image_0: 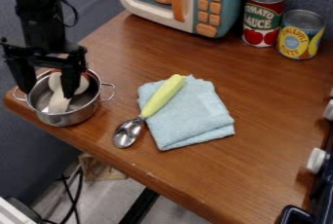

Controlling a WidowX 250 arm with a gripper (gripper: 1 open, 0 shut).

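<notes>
My black gripper [47,72] reaches down over the steel pot [68,113] at the left of the table, its fingers above the contents. A pale, bulbous object [58,95] with some red at its top sits in the pot, partly hidden by the gripper. Whether the fingers hold it I cannot tell.
A spoon with a yellow handle [166,93] lies on a folded light blue cloth [196,121]. Behind are a toy microwave [216,4], a tomato sauce can [262,23] and a yellow can [301,38]. A dark appliance [313,189] stands at the right edge.
</notes>
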